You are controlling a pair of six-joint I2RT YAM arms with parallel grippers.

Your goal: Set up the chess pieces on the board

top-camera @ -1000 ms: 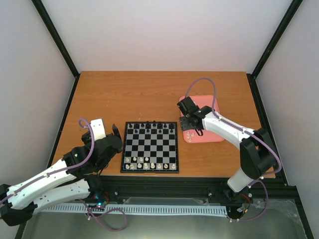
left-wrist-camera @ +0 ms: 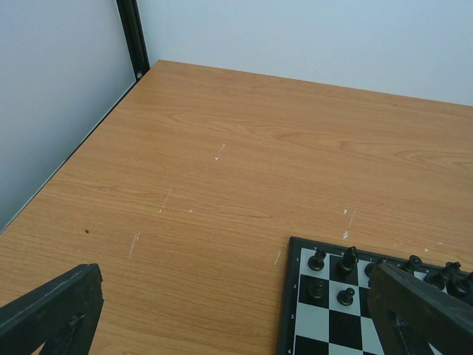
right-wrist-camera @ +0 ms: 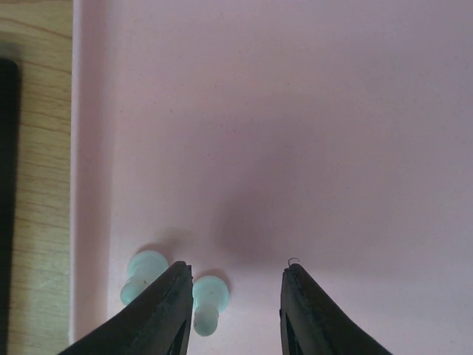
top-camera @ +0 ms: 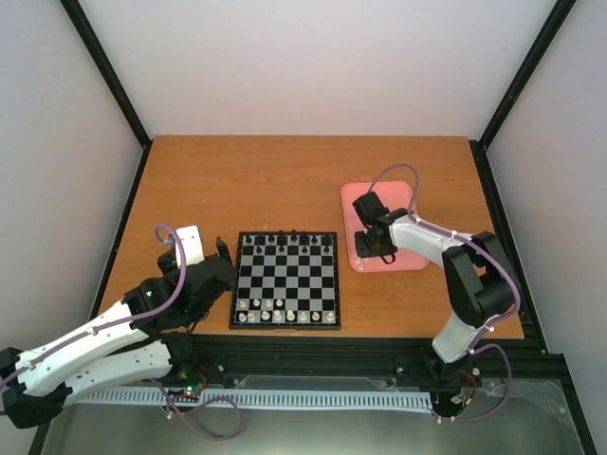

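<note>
The chessboard [top-camera: 286, 282] lies mid-table. Black pieces [top-camera: 292, 243] fill its far rows; white pieces [top-camera: 290, 316] line the near edge, with a shorter row of white pawns in front on the left side. At least four white pawns stand in the pink tray: one pawn [right-wrist-camera: 145, 274] near its left wall, another pawn [right-wrist-camera: 209, 303] just right of it, and others in front of them. Above them, my right gripper is open with nothing between its fingers; of the first two, the right pawn appears inside the left finger, the other partly behind that finger. My left gripper hangs open and empty, left of the board.
The pink tray [top-camera: 408, 263] sits right of the board and is otherwise bare where it shows. Table [top-camera: 247, 180] behind and left of the board is clear. Walls with dark frame posts [top-camera: 106, 71] bound the sides.
My right gripper has moved right and slightly nearer over the tray, now covering part of the pawns' spot in the top view. The left arm has barely shifted; the board looks the same.
</note>
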